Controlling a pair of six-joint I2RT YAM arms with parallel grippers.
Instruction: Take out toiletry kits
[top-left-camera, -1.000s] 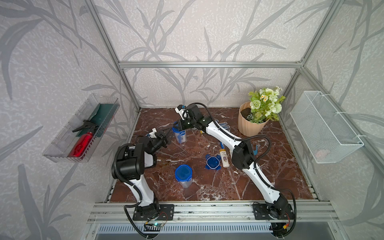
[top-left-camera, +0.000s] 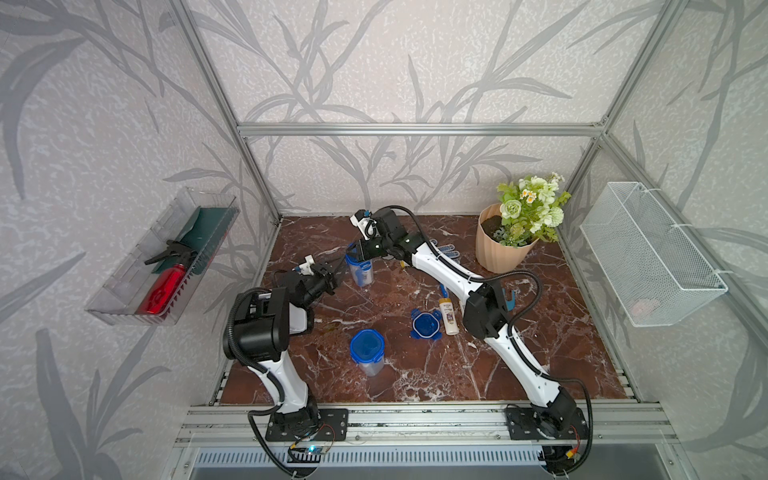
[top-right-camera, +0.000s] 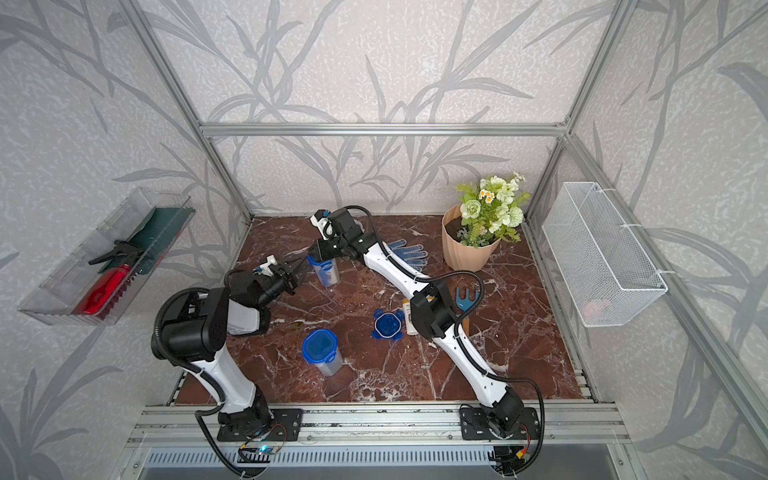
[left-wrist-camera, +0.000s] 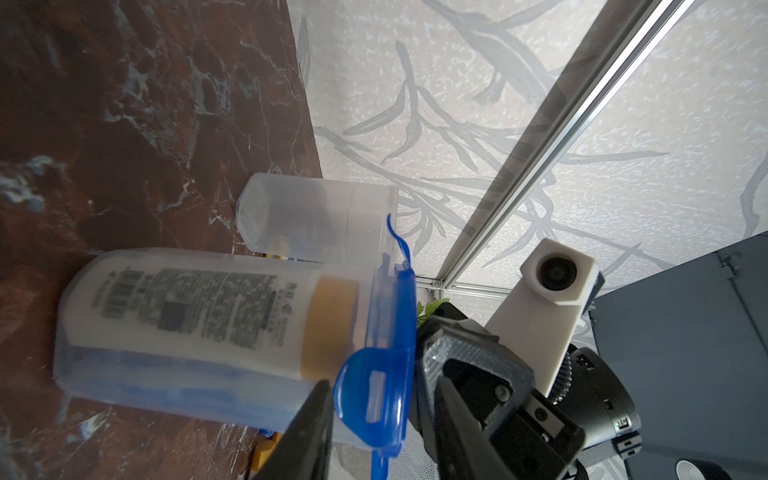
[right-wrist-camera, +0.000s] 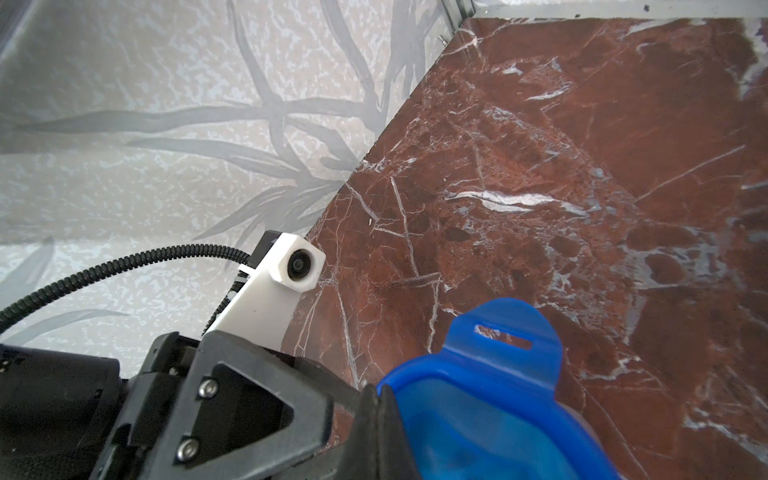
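A clear jar (top-left-camera: 361, 272) with a blue lid stands toward the back left of the table. In the left wrist view, a white bottle (left-wrist-camera: 200, 316) with a tan cap shows inside it. My left gripper is open, its fingers either side of the lid's side tab (left-wrist-camera: 360, 408); contact cannot be told. From the other side, my right gripper is shut at the rim of the blue lid (right-wrist-camera: 496, 400), with nothing visible between its fingers. Another blue-lidded jar (top-left-camera: 367, 346) stands near the front.
A loose blue lid (top-left-camera: 426, 325) and a bottle (top-left-camera: 449, 316) lie mid-table. An uncovered clear container (left-wrist-camera: 312, 216) stands behind the jar. A flower pot (top-left-camera: 504, 240) fills the back right. Wall baskets hang left (top-left-camera: 120, 308) and right (top-left-camera: 656, 248). The front right is clear.
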